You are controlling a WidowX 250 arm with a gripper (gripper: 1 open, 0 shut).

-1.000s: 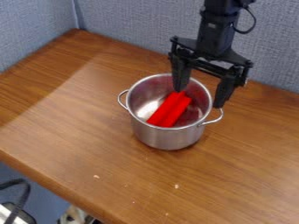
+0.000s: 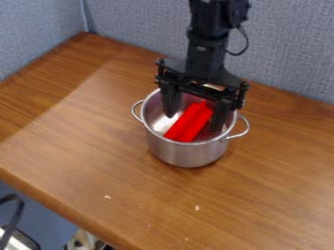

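Observation:
A black gripper (image 2: 201,99) hangs over a steel pot (image 2: 179,148) with two looped side handles. Its fingers stand open, reaching down to the pot's rim and into its upper part. A red elongated object (image 2: 188,124) lies inside the pot at a slant, below the gripper. Whether the fingers touch it cannot be told.
The wooden table (image 2: 92,137) is clear around the pot, widest to the left and front. A grey padded wall (image 2: 144,29) stands behind. Dark cables lie at the lower left, off the table's edge.
The gripper has moved left and a little forward, from over the pot's right side to over its middle. The pot and red object look almost unmoved.

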